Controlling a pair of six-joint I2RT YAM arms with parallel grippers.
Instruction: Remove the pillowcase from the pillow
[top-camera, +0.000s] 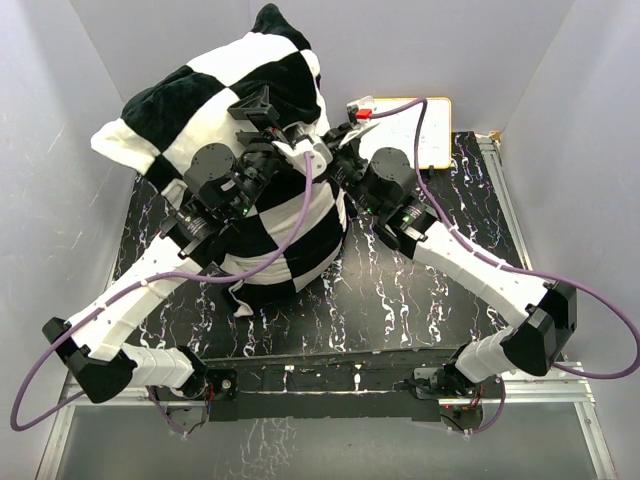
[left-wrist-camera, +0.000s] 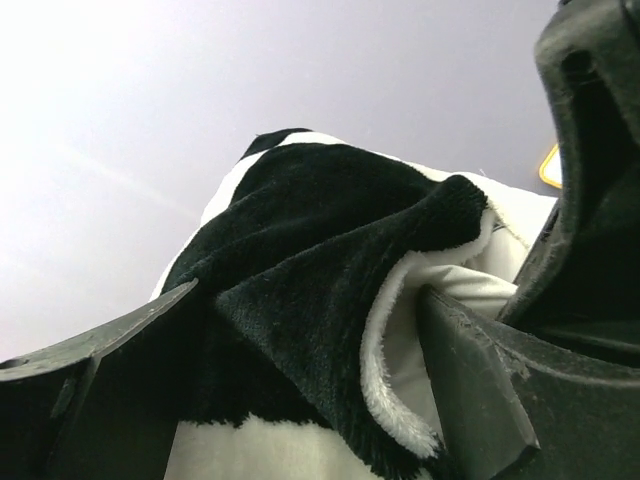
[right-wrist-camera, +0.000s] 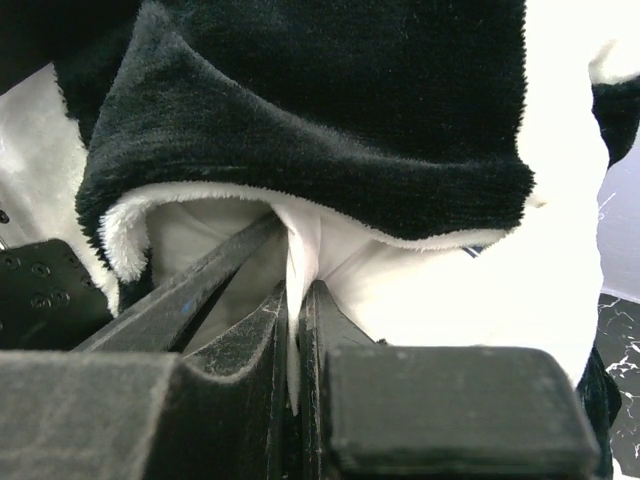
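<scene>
A black-and-white checked fleece pillowcase (top-camera: 229, 60) covers the pillow, bunched upright at the back left of the top view. In the right wrist view, my right gripper is shut on pale cloth beside a folded fleece opening (right-wrist-camera: 330, 170), where white inner fabric (right-wrist-camera: 450, 300) shows. My left gripper is part open at the fleece edge (left-wrist-camera: 390, 320), its fingers pressed into the cloth either side of a dark fold. Both wrists meet over the pillow's upper right, hiding the fingertips in the top view.
A white board (top-camera: 420, 130) with a yellow edge lies at the back right. The dark marbled table (top-camera: 420, 310) is bare right of the pillow. Grey walls enclose the back and sides.
</scene>
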